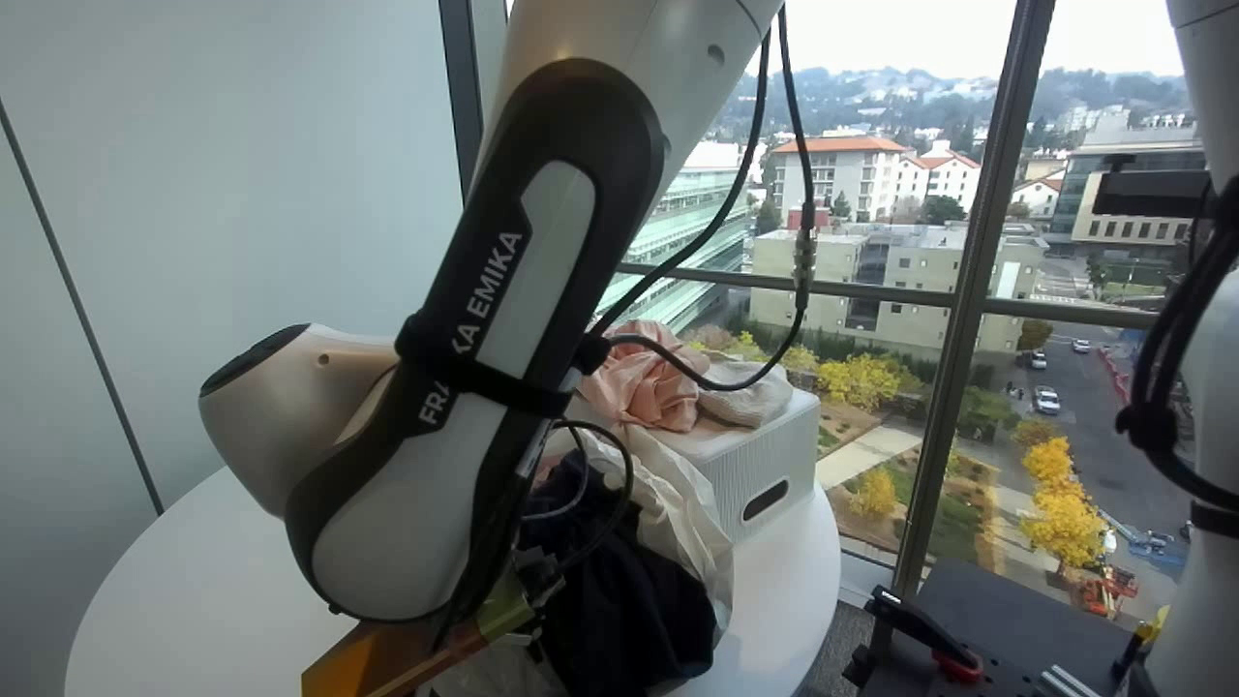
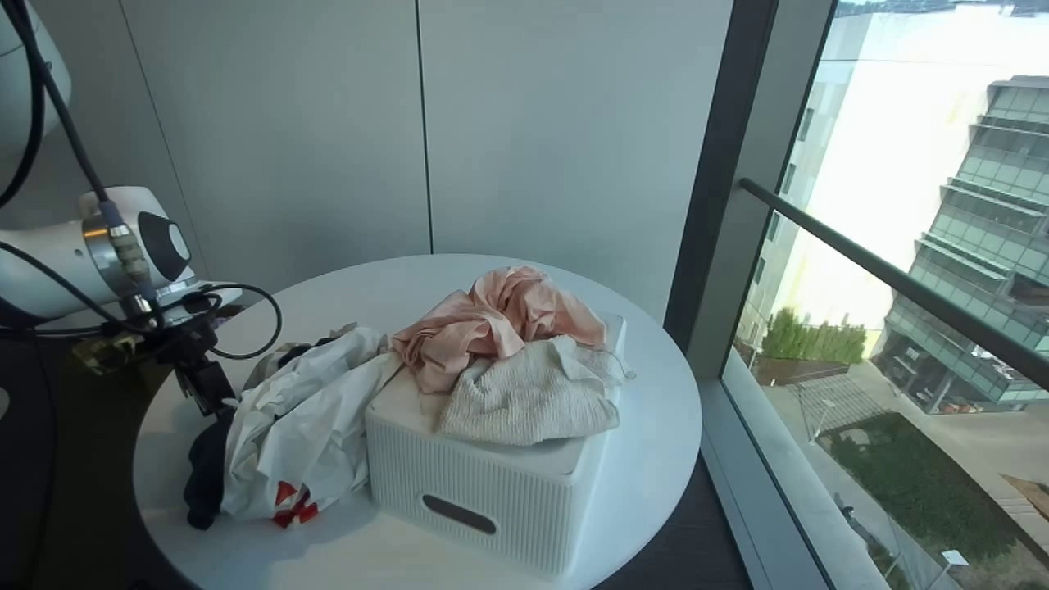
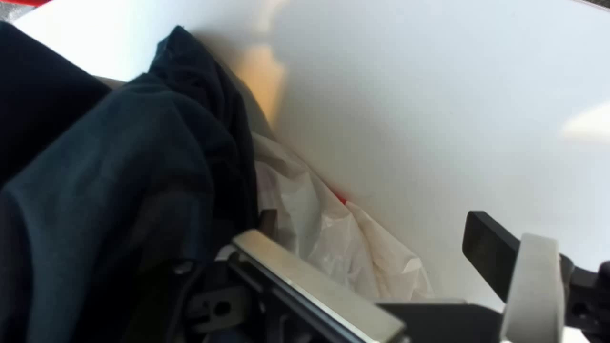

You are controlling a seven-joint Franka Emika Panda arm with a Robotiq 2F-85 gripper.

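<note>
In the wrist view my gripper is open, its two fingers wide apart. One finger overlaps the edge of a dark navy cloth point(image 3: 143, 143); I cannot tell whether they touch. Between and beyond the fingers lie a crumpled whitish bag point(image 3: 326, 223) and bare tabletop. From the second exterior view, the gripper point(image 2: 218, 398) points down at the left side of the heap, where the dark cloth point(image 2: 205, 472) shows beside the white bag point(image 2: 295, 442) with its red print. The arm hides most of the gripper in the first exterior view.
A ribbed white box point(image 2: 551, 521) stands right of the heap, with a pink cloth point(image 2: 472, 334) and a pale textured cloth point(image 2: 531, 398) on top. The round white table point(image 2: 654, 442) has free room at its back and right. A window frame point(image 2: 708, 324) rises beyond.
</note>
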